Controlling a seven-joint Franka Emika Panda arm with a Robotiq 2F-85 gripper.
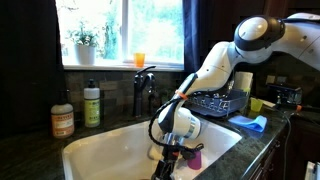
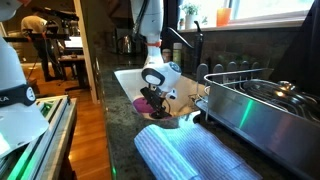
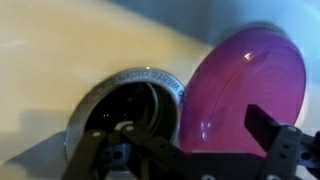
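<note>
A glossy magenta piece, perhaps a cup or bowl, lies in the white sink, right beside the round metal-rimmed drain. My gripper is open above them in the wrist view. One finger overlaps the lower edge of the drain, and the other stands in front of the magenta piece's right part. Nothing is gripped. In exterior view 1 the magenta piece shows just right of the gripper; in exterior view 2 it is partly covered by the hand.
Behind the sink stand a dark faucet, a soap bottle and a green-white bottle. A dish rack and a blue cloth occupy the counter beside the sink. The sink's left half looks clear.
</note>
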